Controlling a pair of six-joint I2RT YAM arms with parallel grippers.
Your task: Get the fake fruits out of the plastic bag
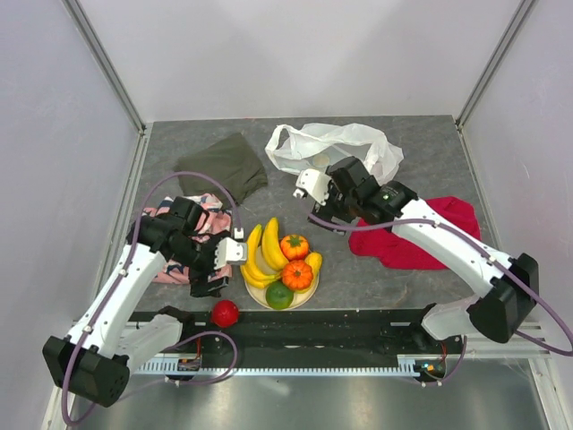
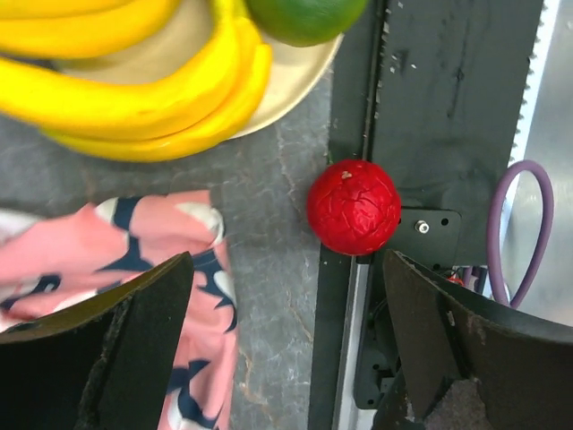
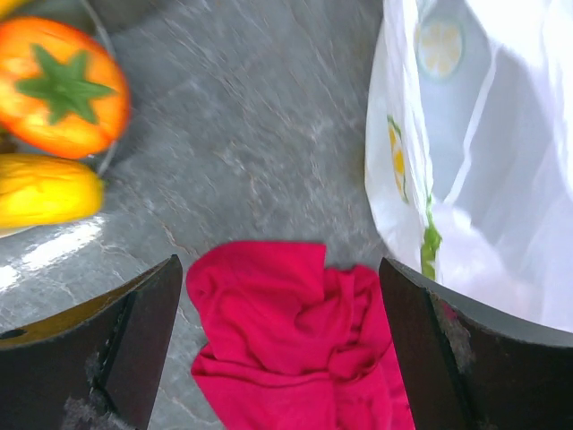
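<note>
The white plastic bag (image 1: 354,136) lies at the back of the table with its mouth spread and no fruit showing inside. On a cream plate (image 1: 257,294) at the front sit bananas (image 1: 272,244), orange tomato- or pumpkin-like fruits (image 1: 297,275), a green fruit (image 1: 279,296) and a yellow one (image 1: 314,261). A round red fruit (image 2: 354,207) rests off the plate at the table's front edge. My left gripper (image 1: 219,279) hovers behind it, fingers apart and empty. My right gripper (image 1: 324,217) is open in front of the bag, nothing between its fingers.
A pink patterned cloth (image 1: 208,218) lies under the left arm and a dark green cloth (image 1: 224,166) behind it. The red cloth (image 1: 416,235) is on the right. Beyond the front edge runs a dark rail (image 1: 322,331).
</note>
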